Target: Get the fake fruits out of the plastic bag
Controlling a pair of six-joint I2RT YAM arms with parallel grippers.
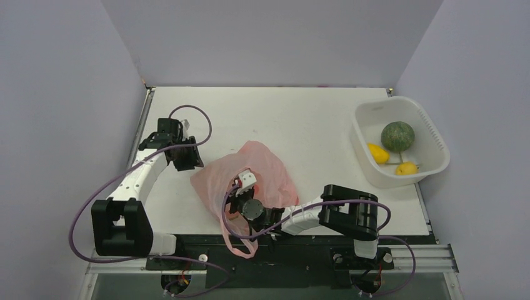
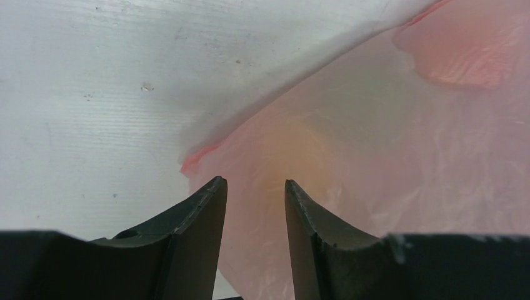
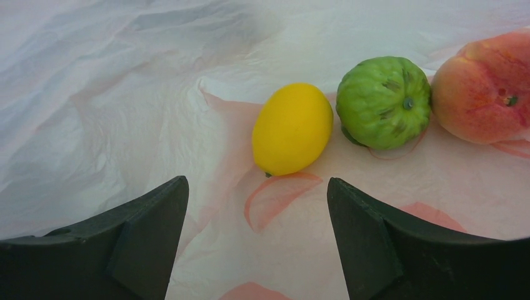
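The pink translucent plastic bag (image 1: 270, 159) lies spread on the table with its mouth toward the front edge. Inside it, the right wrist view shows a yellow lemon-like fruit (image 3: 292, 129), a green ribbed fruit (image 3: 383, 102) and a peach (image 3: 481, 87). My right gripper is in the bag, open, its fingertips just short of the yellow fruit with nothing between them. Beside the bag's left corner my left gripper stands open, no fruit in it. Through the film (image 2: 375, 162), orange and greenish tints show faintly.
At the far right a white bin (image 1: 365, 165) holds a dark green round fruit (image 1: 397, 136) and two yellow ones (image 1: 377, 153). Bare white table (image 1: 269, 112) stretches behind the bag and between it and the bin.
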